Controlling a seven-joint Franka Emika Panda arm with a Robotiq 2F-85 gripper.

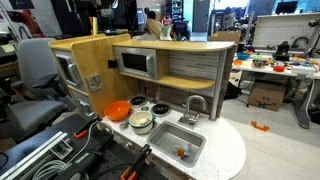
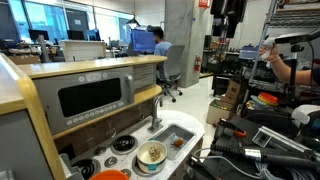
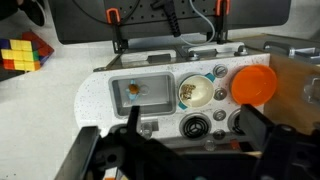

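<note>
High above the kitchen counter, my gripper stands open, its dark fingers wide apart with nothing between them. Below it in the wrist view lie a grey sink, a cream bowl with small pieces inside and an orange bowl. A small orange and blue object rests in the sink. Both bowls, the cream one and the orange one, sit left of the sink in exterior view 1.
A silver microwave sits in the shelf unit behind the counter. The tap rises at the sink's back edge. Round black burners lie near the bowls. White counter right of the sink is bare.
</note>
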